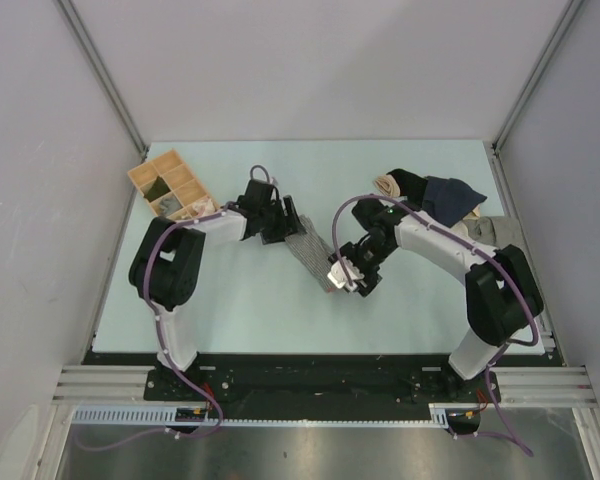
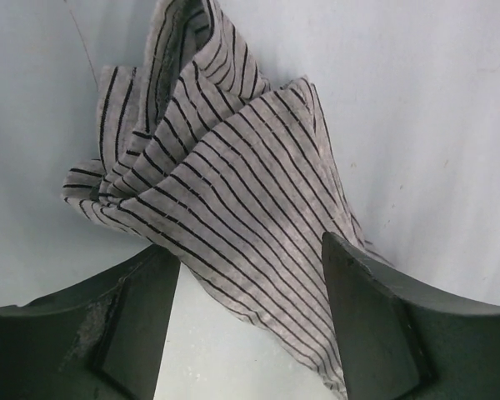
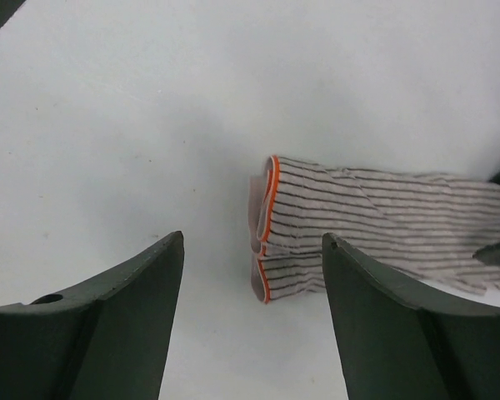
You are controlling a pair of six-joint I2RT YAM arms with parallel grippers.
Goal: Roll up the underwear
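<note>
The grey striped underwear (image 1: 310,255) lies on the table at a slant between my grippers, its upper end bunched and creased in the left wrist view (image 2: 233,217). My left gripper is over that bunched end, its fingers part open with cloth visible between them; whether they touch it I cannot tell. My right gripper stands open near the other end (image 3: 308,208), where an orange edge shows.
A wooden divided box (image 1: 175,165) with cloth items stands at the back left. A pile of dark and beige clothing (image 1: 445,200) lies at the back right. The table's centre back is clear.
</note>
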